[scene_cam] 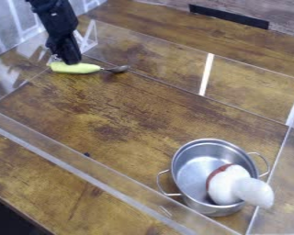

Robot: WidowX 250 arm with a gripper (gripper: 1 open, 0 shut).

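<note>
My black gripper [66,55] is at the upper left, low over a pale yellow-green elongated object [73,69], which lies on the wooden table by a metal piece like a spoon's head [115,70]. The gripper looks shut; whether anything is between its fingers is hidden. At the lower right stands a steel pot [193,170] with two handles, holding a white and red object [223,182] and a white piece [255,191] that reaches over its rim.
Clear plastic borders edge the work area, with a white strip [208,73] at the upper right. The middle of the table [137,124] is bare.
</note>
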